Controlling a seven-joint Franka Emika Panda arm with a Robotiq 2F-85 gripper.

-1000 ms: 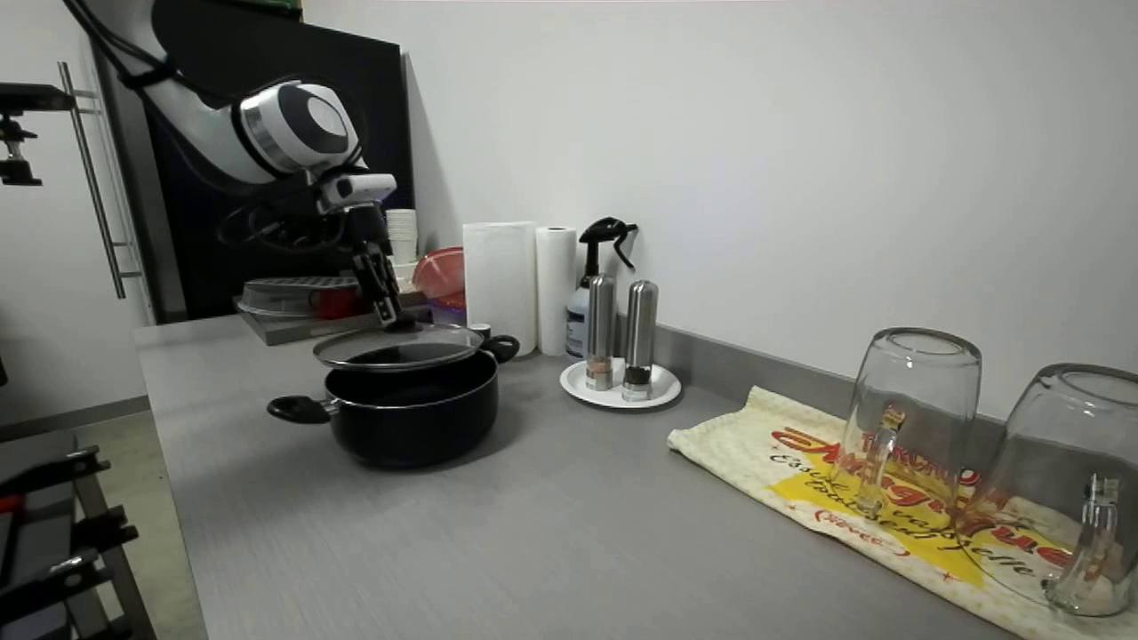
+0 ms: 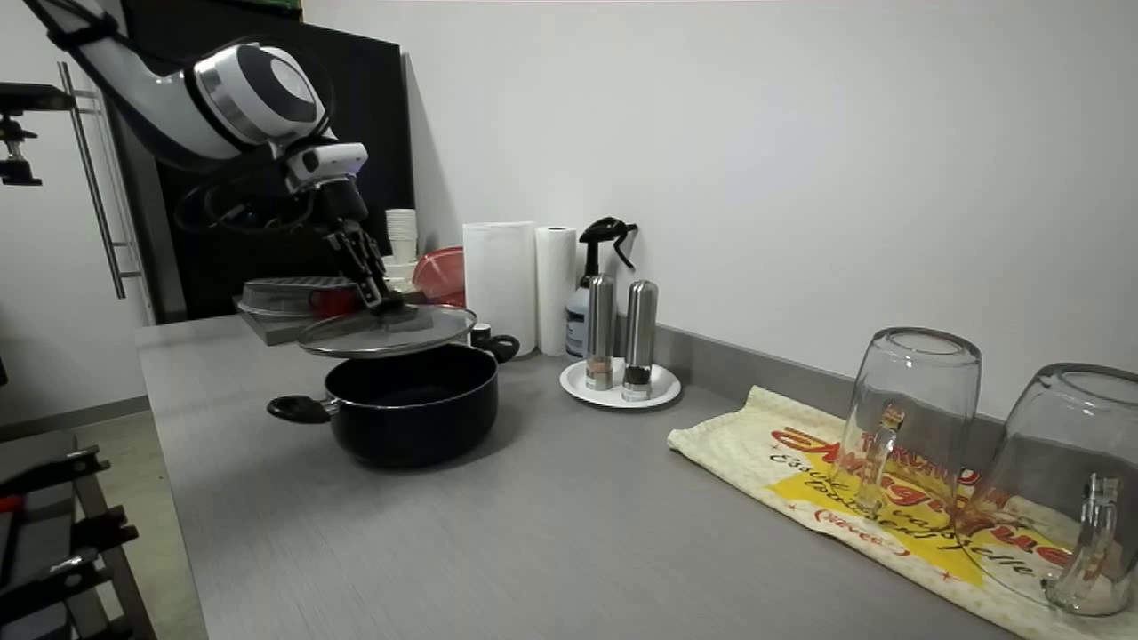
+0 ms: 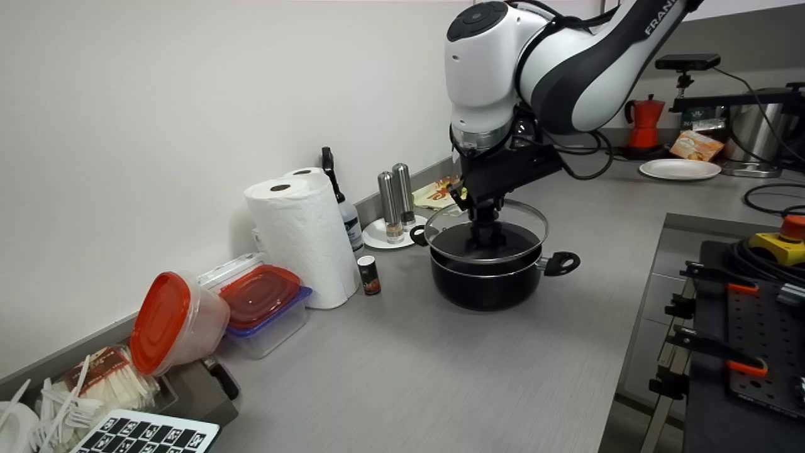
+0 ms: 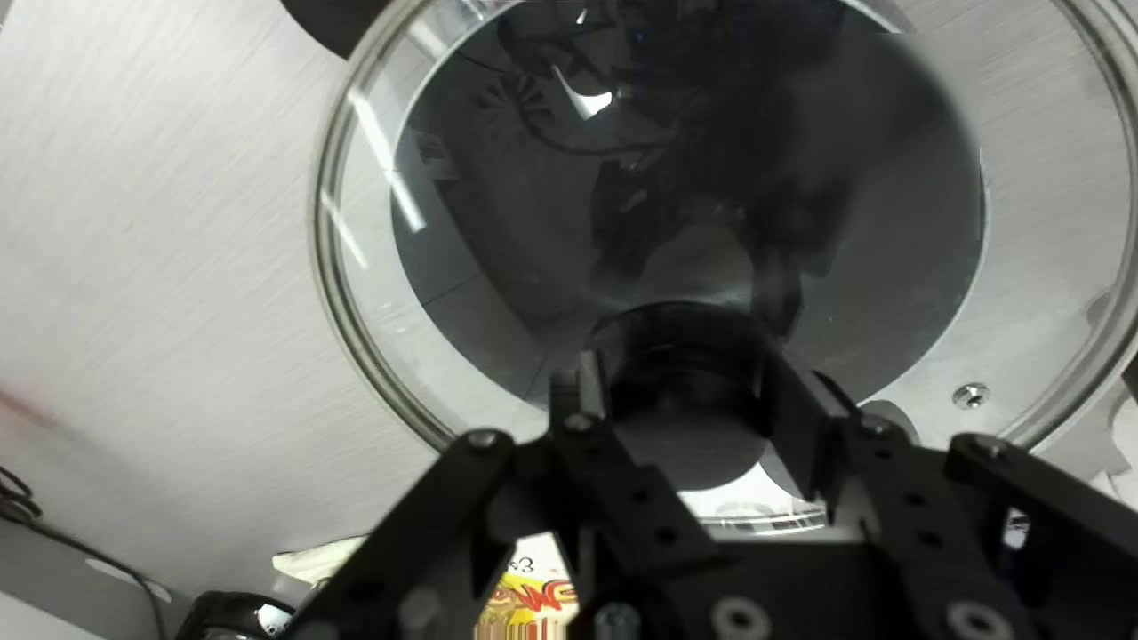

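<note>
My gripper is shut on the black knob point(image 4: 683, 448) of a round glass lid. In exterior view 1 the lid point(image 2: 373, 340) hangs tilted above the black two-handled pot point(image 2: 416, 421), shifted towards the pot's far left side. Much of the pot's dark opening shows below it. Exterior view 2 has the lid point(image 3: 528, 219) above the pot point(image 3: 487, 290), with a gap between lid and rim at the near side. The lid's glass and metal rim fill much of the wrist view. My fingertips hide part of the knob there.
Behind the pot stand paper towel rolls point(image 2: 499, 283), a spray bottle point(image 2: 577, 309) and two mills on a white plate point(image 2: 672, 386). Upturned glass mugs point(image 2: 907, 416) rest on a yellow cloth point(image 2: 736, 437) at right. The counter in front of the pot is clear.
The lid has risen and moved left in exterior view 1, away from the pot's rim, with my gripper on its knob. The pot has stayed in place.
</note>
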